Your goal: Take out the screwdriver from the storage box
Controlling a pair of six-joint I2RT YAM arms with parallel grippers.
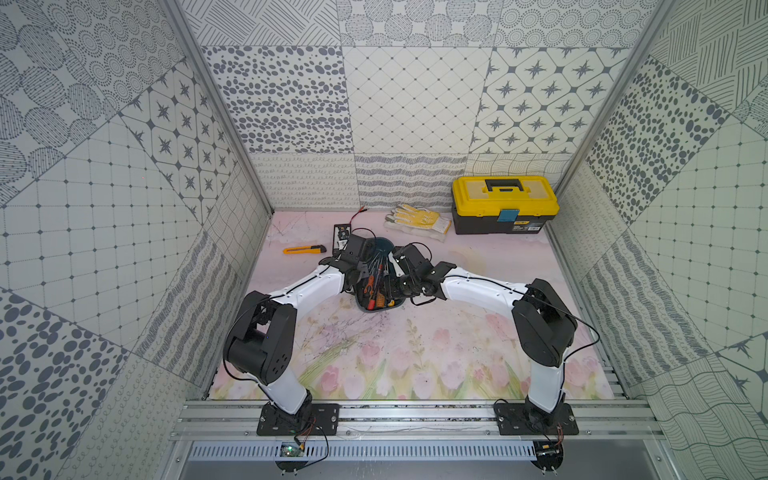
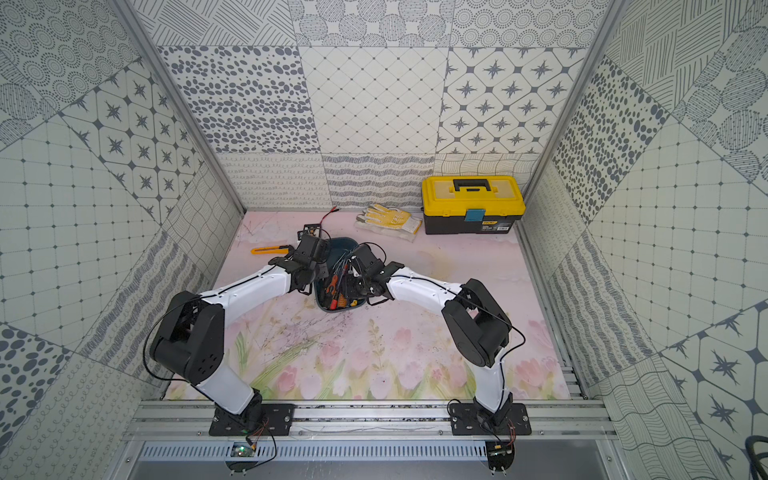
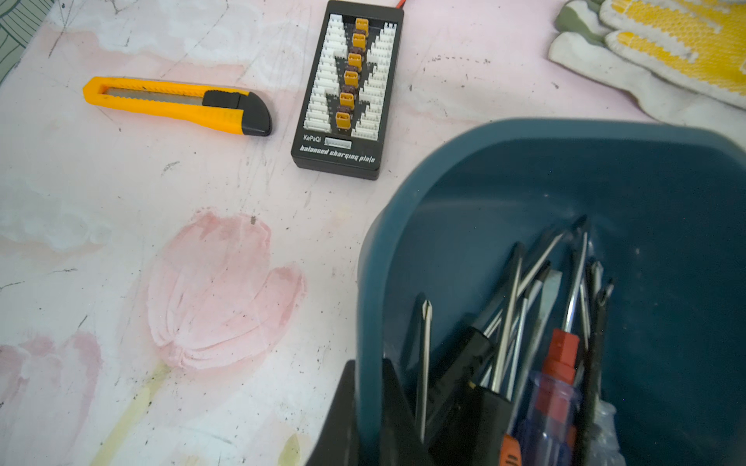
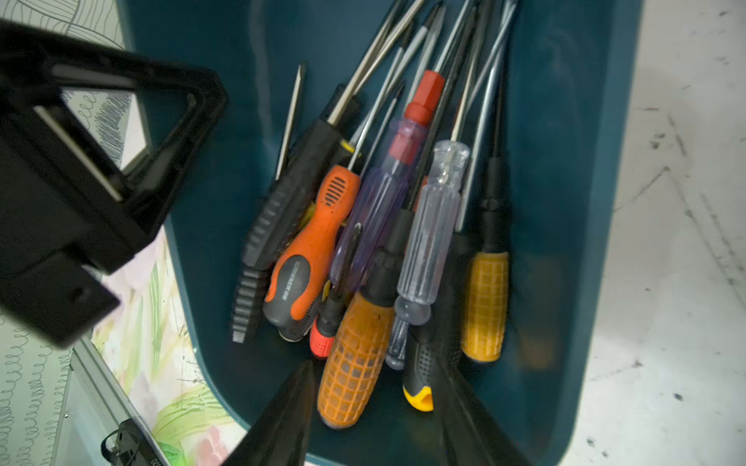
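Observation:
The dark blue storage box (image 3: 536,132) stands open on the table, holding several screwdrivers with their shafts toward the far end. Across its left wall, one finger inside and one outside, my left gripper is shut on the rim. My right gripper is over the box's near end, fingers apart with nothing gripped. Between its fingers in the right wrist view shows an orange-yellow ribbed screwdriver (image 4: 357,361). Close by lie a clear-handled screwdriver (image 4: 431,240), an orange-and-grey one (image 4: 311,248) and a smaller yellow-handled one (image 4: 485,306).
Left of the box lie a yellow cutter (image 3: 171,101) and a black charging plate (image 3: 349,89). Work gloves (image 1: 416,216) are behind it. A yellow-lidded toolbox (image 1: 504,204) stands at the back right. The table front is clear.

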